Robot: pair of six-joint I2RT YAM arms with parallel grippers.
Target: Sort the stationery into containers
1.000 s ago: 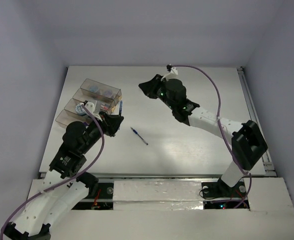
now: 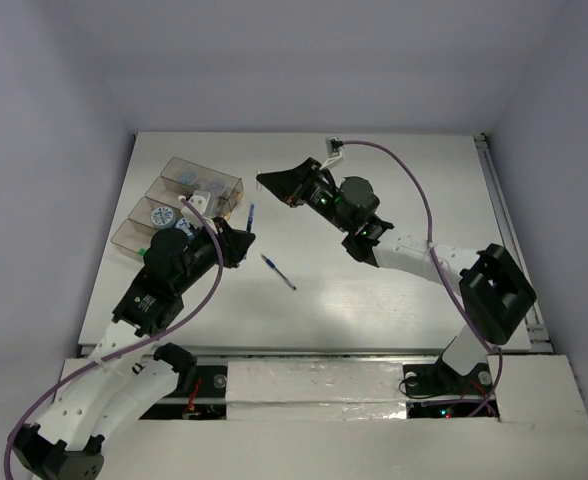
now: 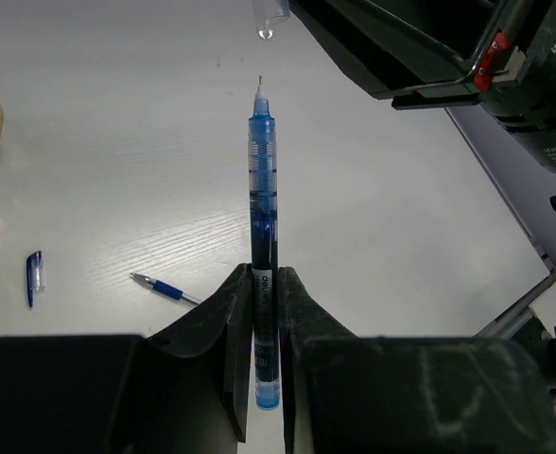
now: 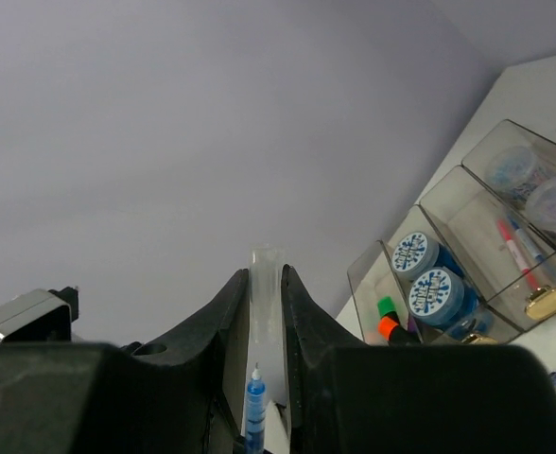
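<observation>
My left gripper is shut on a blue translucent pen (image 3: 263,170), which stands nearly upright with its bare tip upward. My right gripper is shut on a small clear cap (image 4: 266,307) that hangs below its fingertips. In the left wrist view the cap (image 3: 271,13) is above the pen's tip, with a gap between them. Another blue pen (image 2: 278,272) lies on the table to the right of the left gripper. A small blue and clear piece (image 3: 35,274) lies near the left side of the table.
A clear divided organizer (image 2: 232,184) stands at the table's left, partly hidden by the left arm. Its compartments hold round tubs (image 4: 436,295), a pink pen (image 4: 516,251), and an orange-and-green item (image 4: 389,318). The table's right side is clear.
My right gripper has moved left and slightly down, closer to the pen. My left gripper shifted a little right over the last second, still with the pen.
</observation>
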